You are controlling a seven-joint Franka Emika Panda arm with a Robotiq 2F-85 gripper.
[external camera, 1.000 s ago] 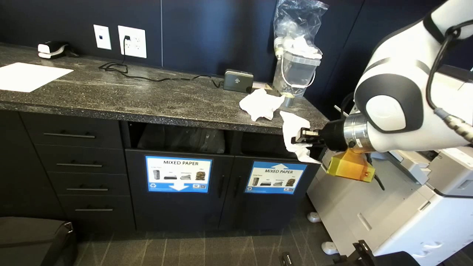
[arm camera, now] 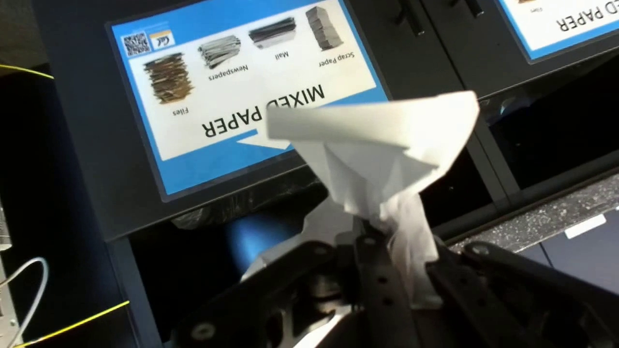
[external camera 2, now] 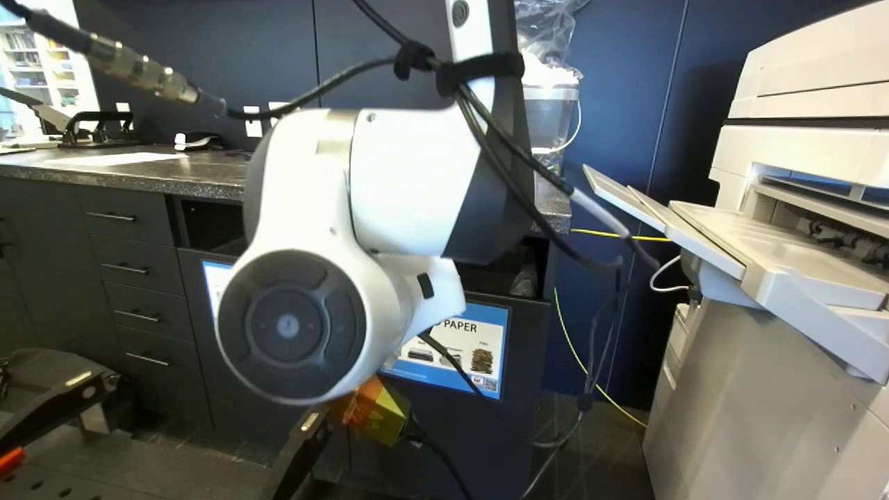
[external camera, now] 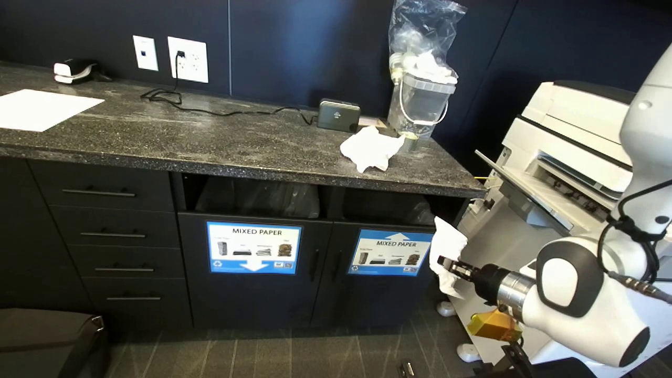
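Observation:
A crumpled white sheet of paper (arm camera: pixel 377 156) is pinched in my gripper (external camera: pixel 445 261), whose fingers are shut on it. In exterior view 1 the held paper (external camera: pixel 447 245) hangs below counter height, in front of the right cabinet door's end. The wrist view shows it sticking out past my fingers (arm camera: pixel 380 278), partly covering the right-hand Mixed Paper sign (arm camera: pixel 243 124) and the dark open slot (arm camera: pixel 214 255) next to it. Another crumpled white paper (external camera: pixel 371 148) lies on the counter near its right end. My arm hides the gripper in exterior view 2.
On the counter (external camera: pixel 252 142) stand a small dark box (external camera: pixel 338 116) with a cable and a clear bucket (external camera: pixel 420 104). A flat white sheet (external camera: pixel 44 108) lies far left. A printer (external camera 2: pixel 775 275) with a protruding tray stands right of the cabinets.
My gripper has moved down and slightly right with the paper still in it, away from the counter edge to beside the right sign. The paper on the counter has not moved.

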